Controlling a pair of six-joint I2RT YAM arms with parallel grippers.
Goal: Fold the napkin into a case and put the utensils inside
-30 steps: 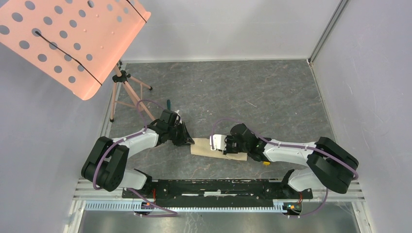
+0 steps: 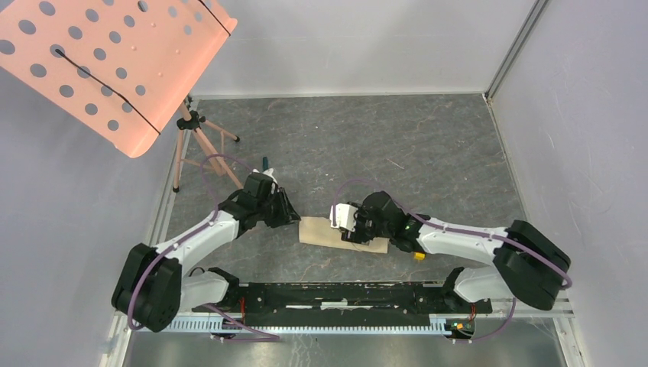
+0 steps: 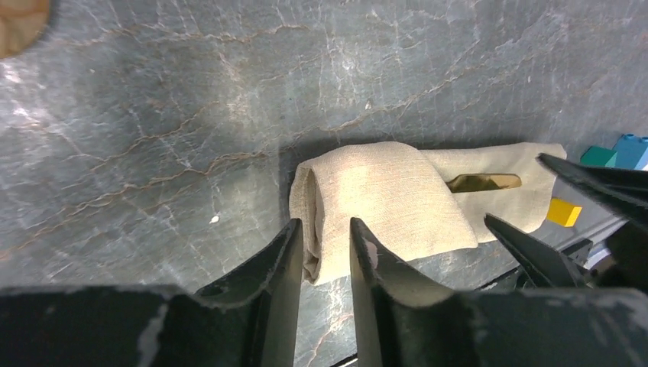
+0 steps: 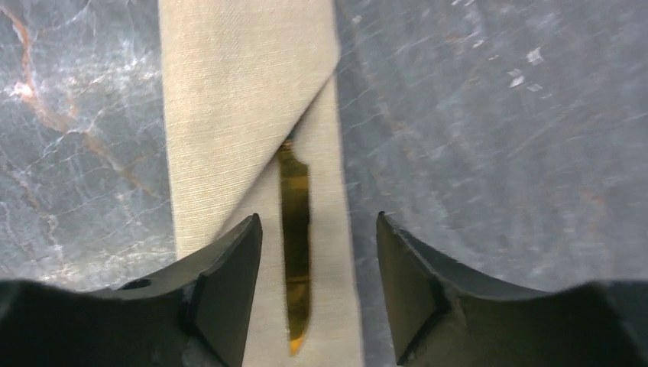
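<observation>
The beige napkin (image 2: 319, 232) lies folded into a long strip, its pocket (image 3: 382, 202) toward the left arm. A gold knife (image 4: 296, 222) lies lengthwise on the strip, its handle end hidden under the slanted flap (image 4: 229, 99). In the left wrist view, the knife's gold blade (image 3: 489, 182) sticks out of the pocket mouth. My right gripper is open over the strip, fingers apart on either side of the blade and clear of it. My left gripper stands open above the pocket's closed end, holding nothing.
Green (image 3: 598, 157), blue (image 3: 630, 151) and yellow (image 3: 564, 212) blocks sit beyond the strip's far end. A dark green handle (image 2: 265, 164) lies behind the left arm, near the tripod (image 2: 200, 138). Behind the napkin the grey surface is broadly free.
The left gripper has drawn back a little from the napkin's end. The left has drawn back slightly. The knife has stayed where it was, partly under the flap.
</observation>
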